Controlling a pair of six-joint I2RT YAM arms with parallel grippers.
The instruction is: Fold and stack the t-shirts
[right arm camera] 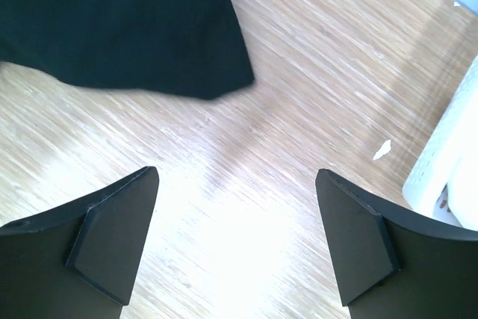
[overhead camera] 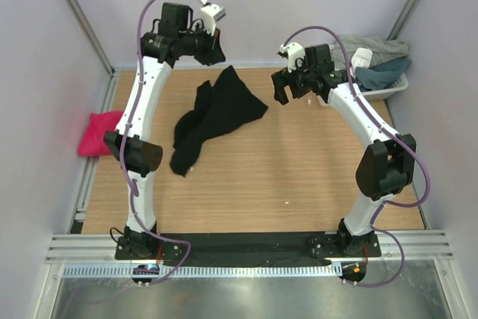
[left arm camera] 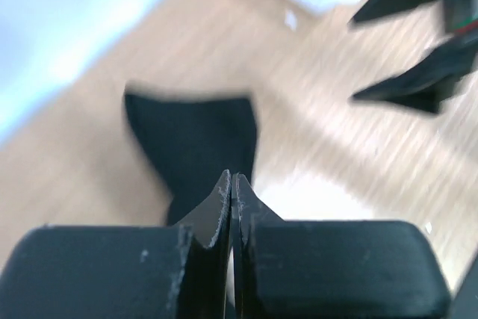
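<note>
A black shirt is spread unevenly over the upper left-middle of the table, also showing in the right wrist view. My left gripper is raised above its far end, shut; whether any cloth is pinched at its tips is unclear, and the left wrist view is blurred. My right gripper stands open to the right of the shirt, nothing between its fingers. A folded red shirt lies at the left edge.
A white bin holding grey, teal and white cloths stands at the back right. The table's centre, front and right are clear.
</note>
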